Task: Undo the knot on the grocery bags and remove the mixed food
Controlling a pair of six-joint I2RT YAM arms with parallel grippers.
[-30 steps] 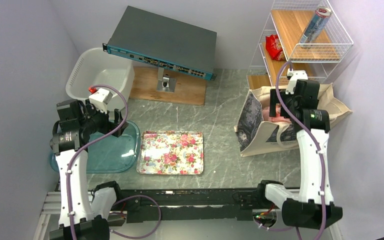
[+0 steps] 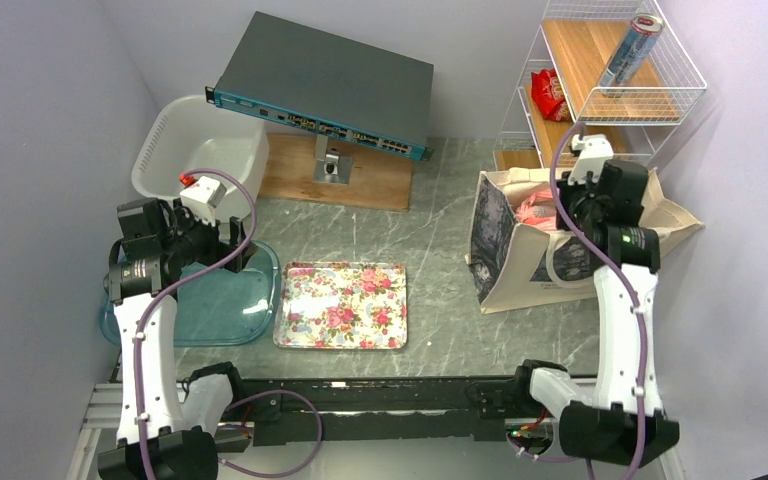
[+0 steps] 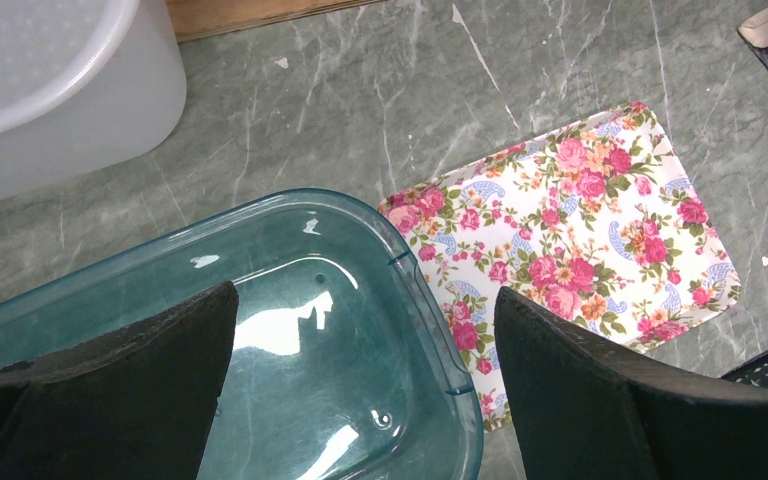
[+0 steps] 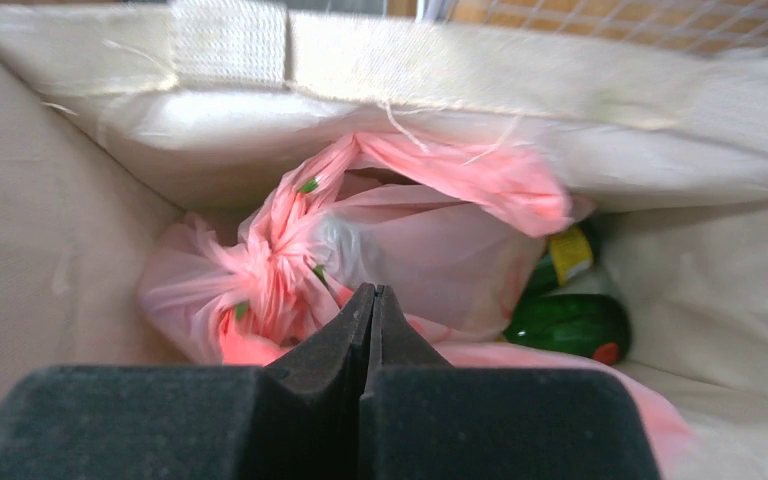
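Inside the beige tote [image 2: 550,285] at the right lies a pink knotted grocery bag [image 4: 430,245], sheer, with its knot [image 4: 275,255] left of centre in the right wrist view. One pink handle [image 4: 480,170] stretches right along the tote's far wall; another strip runs along the lower right. Over the bag, my right gripper is shut, its fingertips together and nothing between them; the knot is outside, up and left of the tips. My left gripper stands open and empty above the teal tray [image 3: 290,290], far from the tote.
Dark green items [image 4: 570,325] lie at the tote's right end. Behind the tote rises a wire rack [image 2: 610,90] with a can [image 2: 632,50]. A flowered tray [image 2: 345,310] lies mid-table, a white bin [image 2: 175,125] at back left. Counter between flowered tray and tote is clear.
My right gripper has gone from open to shut. Its fingers missed the pink grocery bag, closing on nothing just beside the knot. Its arm has shifted slightly over the tote. The pink bag remains inside. The left arm is practically still.
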